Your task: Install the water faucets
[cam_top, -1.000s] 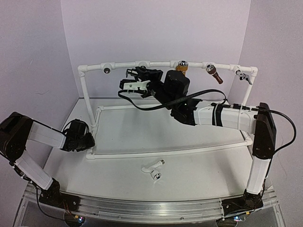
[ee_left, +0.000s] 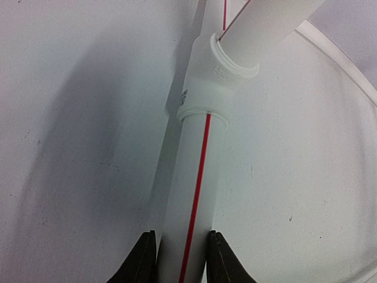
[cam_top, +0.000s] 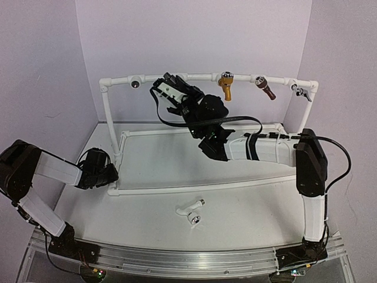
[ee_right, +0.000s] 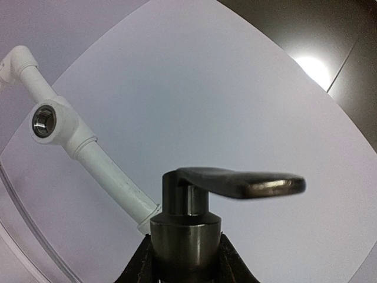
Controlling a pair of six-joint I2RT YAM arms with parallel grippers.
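Observation:
In the right wrist view, a dark metal faucet (ee_right: 185, 242) with a flat lever stands between the fingers of my right gripper, which is shut on it. From above, this right gripper (cam_top: 168, 82) is at the upper pipe (cam_top: 203, 76), hiding the second fitting; whether the faucet is seated there cannot be seen. An empty threaded socket (ee_right: 44, 121) shows upper left in the right wrist view. My left gripper is shut on a white red-striped pipe (ee_left: 191, 177) of the frame. A white faucet (cam_top: 189, 212) lies on the table.
Along the upper pipe's right half hang an orange faucet (cam_top: 226, 87), a brown faucet (cam_top: 265, 88) and a silver faucet (cam_top: 301, 92). The leftmost fitting (cam_top: 135, 82) has an open hole. Table around the white faucet is clear.
My right arm has shifted left, with its gripper tilting and rising slightly toward the upper pipe. The frame has swung slightly. The left arm and the white faucet have stayed put.

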